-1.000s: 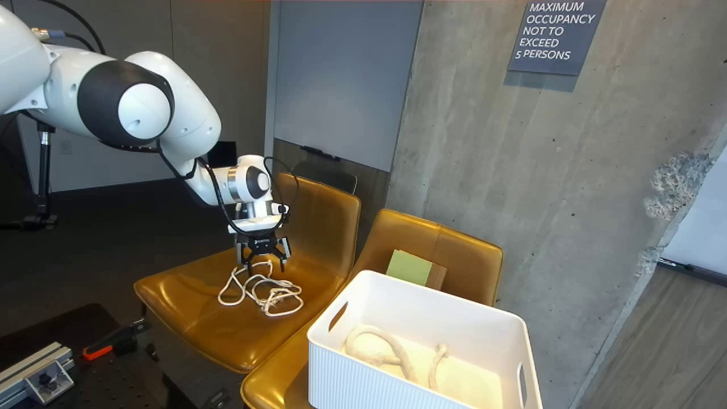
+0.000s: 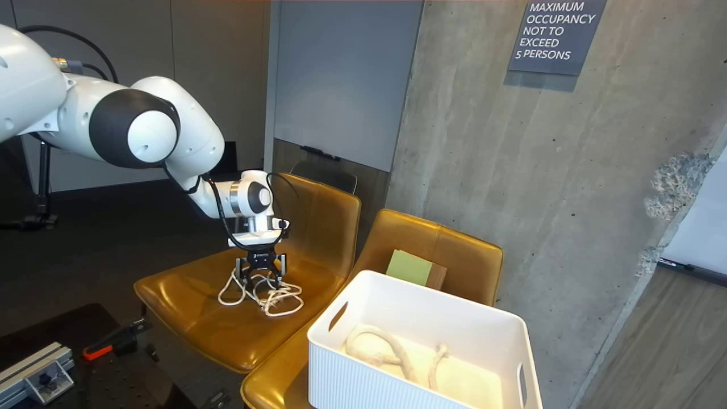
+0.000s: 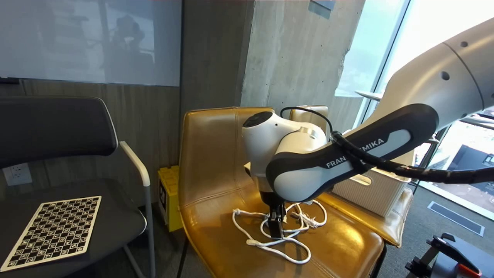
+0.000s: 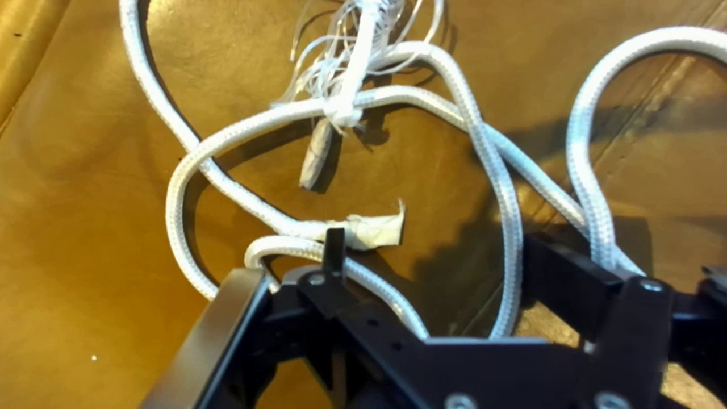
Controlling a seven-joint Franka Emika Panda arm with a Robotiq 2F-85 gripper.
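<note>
A white braided rope point(image 4: 496, 177) lies in loose loops on the tan seat of a chair point(image 2: 187, 296). One of its ends is taped and another part is frayed into loose threads. My gripper points down into the coil, its fingers still apart. Strands of the rope pass between the fingers in the wrist view, though I cannot tell whether either finger touches them. From the side, the gripper point(image 3: 276, 231) reaches down to about seat level among the loops.
On the neighbouring chair stands a white bin point(image 2: 422, 303) with rope-like pale items inside. A green-and-brown block point(image 2: 409, 267) rests behind it. The tan chair's backrest point(image 3: 208, 153) rises close behind my arm. The front of the seat is clear.
My arm has come down, bringing the gripper from above the rope into its loops. The fingers stand closer together than before. The bin has not moved.
</note>
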